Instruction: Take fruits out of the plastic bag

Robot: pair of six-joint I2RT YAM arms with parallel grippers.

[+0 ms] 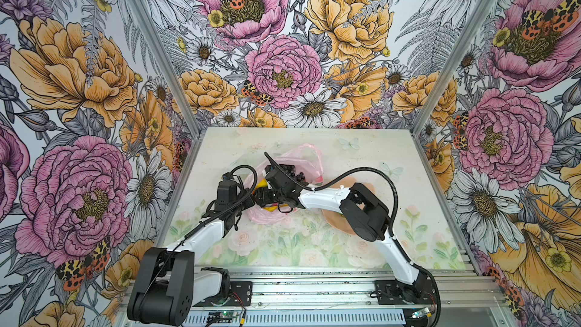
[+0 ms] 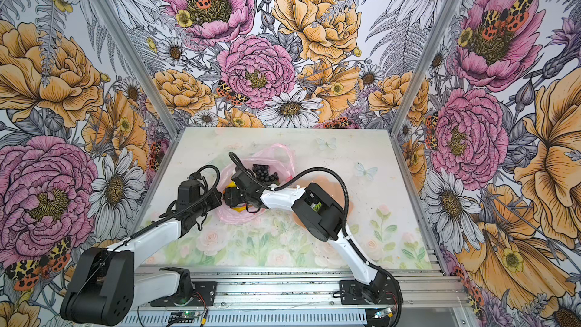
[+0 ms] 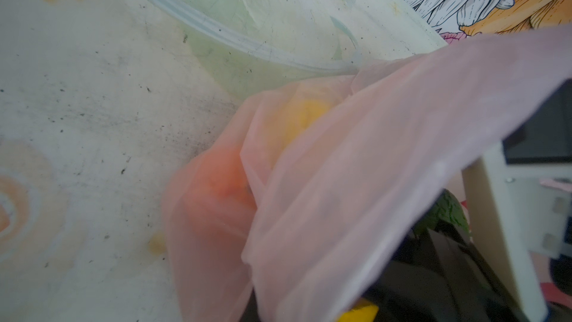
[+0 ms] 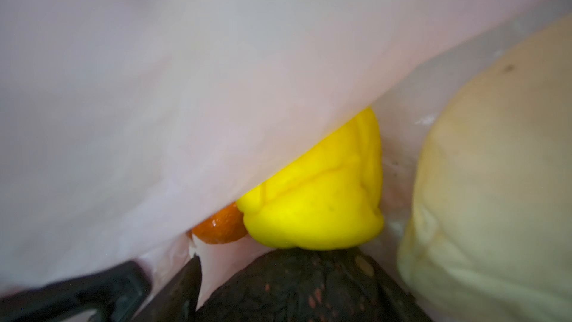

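Note:
The pink plastic bag (image 1: pixel 311 150) lies on the table, its film lifted close to the camera in the left wrist view. My left gripper (image 1: pixel 252 196) is shut on the bag's film; its fingertips are mostly hidden. Reaching into the bag from the right, my right gripper has its fingers apart on either side of a dark, rough avocado (image 4: pixel 298 292). Whether both fingers touch it is unclear. Behind the avocado sit a yellow pepper-like fruit (image 4: pixel 315 202) and an orange fruit (image 4: pixel 220 225). A large beige fruit (image 4: pixel 494 190) stands at right. Dark grapes (image 2: pixel 265 173) lie farther back.
An orange-brown plate (image 1: pixel 337 222) lies right of the bag, partly under my right arm. The two grippers are very close together. Clear table (image 1: pixel 387 151) extends at the back right and along the front.

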